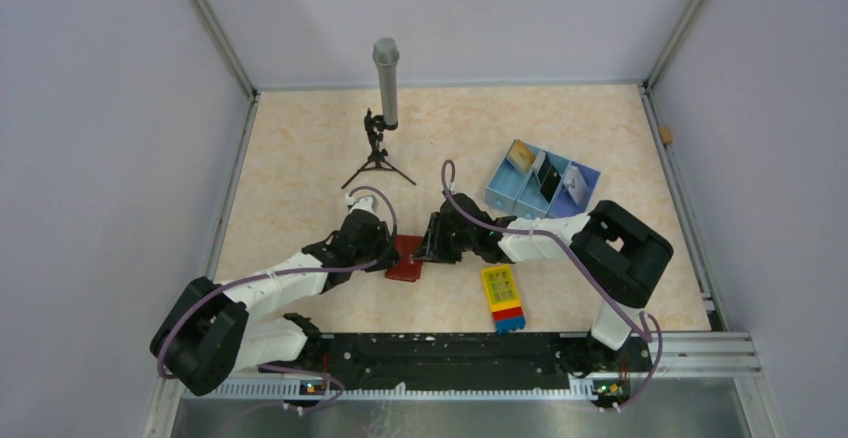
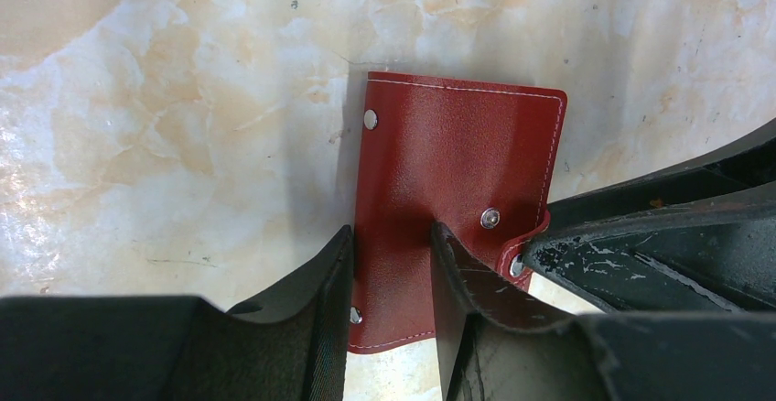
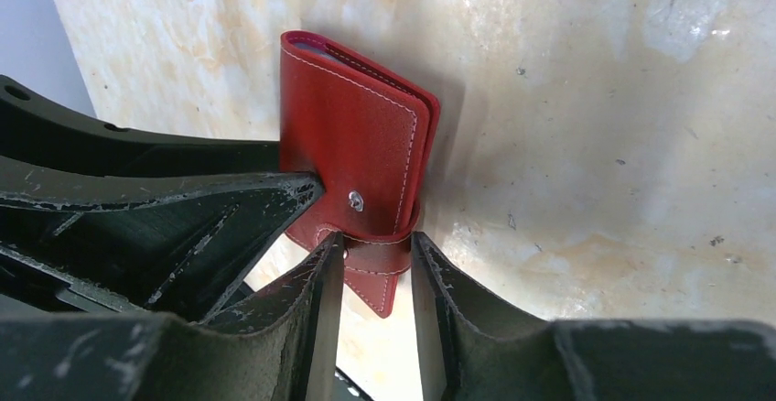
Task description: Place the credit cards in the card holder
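A dark red leather card holder (image 1: 405,258) stands folded near the front middle of the table, its strap not fastened by its snap. My left gripper is shut on the holder (image 2: 462,154), pinching its left part. From the right, my right gripper has its part-open fingers to either side of the strap end on the holder (image 3: 352,135); whether they touch it is hard to tell. Several cards, among them a gold one (image 1: 521,156), a black one (image 1: 548,179) and a pale one (image 1: 576,186), stand in the blue compartment box (image 1: 513,198).
A yellow, red and blue toy-brick block (image 1: 502,298) lies in front of the right arm. Behind the left gripper a small tripod (image 1: 377,153) carries a tall grey post (image 1: 388,83). Table space at the far left and back right is free.
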